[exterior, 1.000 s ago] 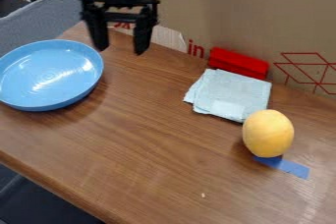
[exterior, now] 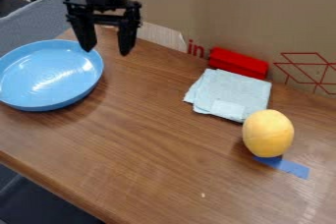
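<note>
My black gripper [exterior: 106, 39] hangs open above the back left of the wooden table, over the rear edge of the blue plate [exterior: 50, 96], with nothing between its fingers. A folded light cloth [exterior: 230, 97] lies at the middle right. A red block [exterior: 238, 62] sits behind it against the cardboard. A yellow, mango-like object [exterior: 268, 133] rests at the right on or beside a strip of blue tape [exterior: 288, 169].
A cardboard wall [exterior: 250, 22] lines the back of the table. A grey padded item [exterior: 33, 22] is at the far left. The middle and front of the table [exterior: 157, 169] are clear.
The gripper moved left to its present place. The objects on the table have not moved.
</note>
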